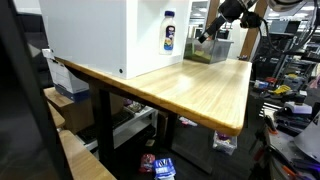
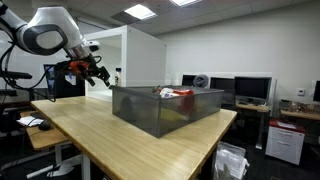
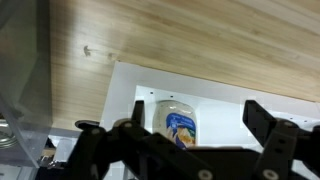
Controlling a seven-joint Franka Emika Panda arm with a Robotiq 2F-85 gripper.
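A bottle with a blue cap and a printed label is upright against the white box's side. In the wrist view, the same bottle, rounded and pale with a blue and orange label, shows against a white surface, between my spread fingers and partly covered by the gripper body. My gripper is open and holds nothing. From outside, the gripper hangs above the table, near the grey bin.
The wooden table has a wide bare stretch in front of the white box. Several items, one of them red, lie in the bin. Boxes and packets sit on the floor below. Monitors stand on desks farther off.
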